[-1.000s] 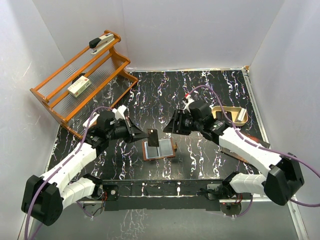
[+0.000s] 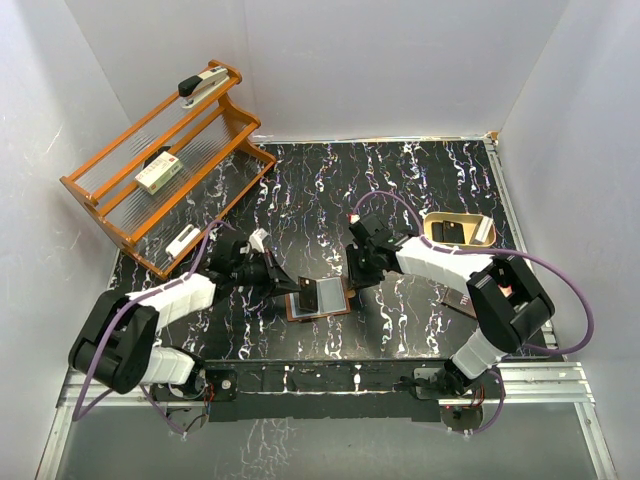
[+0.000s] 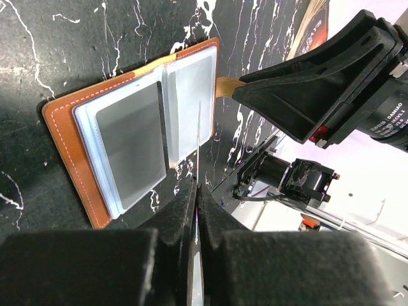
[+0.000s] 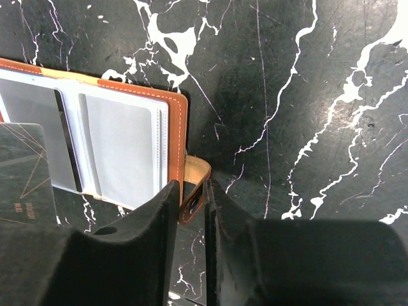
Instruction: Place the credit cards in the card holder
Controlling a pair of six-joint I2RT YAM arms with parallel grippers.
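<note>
A brown leather card holder (image 3: 86, 186) with clear sleeves lies spread open on the dark marbled table. My left gripper (image 2: 294, 287) is shut on a thin dark card (image 2: 308, 295), tilted up above the holder. The left wrist view shows this card nearly edge-on, in front of the clear sleeve (image 3: 190, 102); the right wrist view shows its dark face (image 4: 27, 175). At the holder's right edge is my right gripper, its fingers narrowly apart around a small tan leather tab (image 4: 196, 167). A firm grip on the tab does not show.
A tan tray (image 2: 440, 218) with a dark item and a white item stands at the back right. The wooden rack (image 2: 125, 240) with a stapler and a box fills the left. Bare table (image 2: 310, 180) lies behind the holder.
My right gripper has come down and slightly toward the front, to the holder's right edge, and its fingers have drawn closer together. The left gripper has lowered with the dark card.
</note>
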